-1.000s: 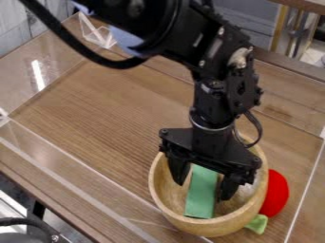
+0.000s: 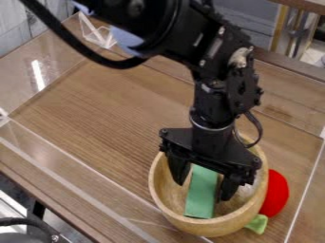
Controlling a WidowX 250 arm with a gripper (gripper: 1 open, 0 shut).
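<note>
A wooden bowl (image 2: 178, 204) sits at the lower right of the table, holding a green block (image 2: 200, 193). My black gripper (image 2: 208, 171) is down over the bowl, its fingers around the upper end of the green block. The fingertips are partly hidden, so I cannot tell whether they touch or grip it.
A red object (image 2: 276, 193) with a green end lies right against the bowl's right side. The wooden table (image 2: 89, 123) is clear to the left and behind. A black cable or arm part shows at the lower left corner.
My gripper has shifted very slightly; the bowl and its contents look nearly unchanged.
</note>
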